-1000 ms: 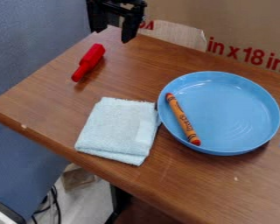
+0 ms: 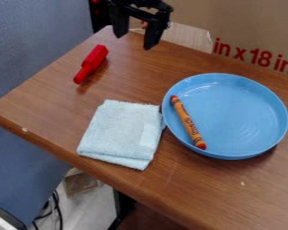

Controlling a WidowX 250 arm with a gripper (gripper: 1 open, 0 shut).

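My gripper (image 2: 136,29) hangs over the back of the wooden table, its dark fingers apart with nothing visible between them. Below and to its left lies a red cylindrical object (image 2: 91,64). A light blue folded cloth (image 2: 118,135) lies at the front middle. On the right a blue plate (image 2: 237,117) holds an orange crayon (image 2: 186,120) at its left side.
Bare table (image 2: 134,81) lies between the red object, cloth and plate. Cardboard with printed sizes stands behind at the upper right. The table's front left edge drops to a grey floor with cables (image 2: 57,207).
My gripper has moved right to where it is now. The objects on the table look unmoved.
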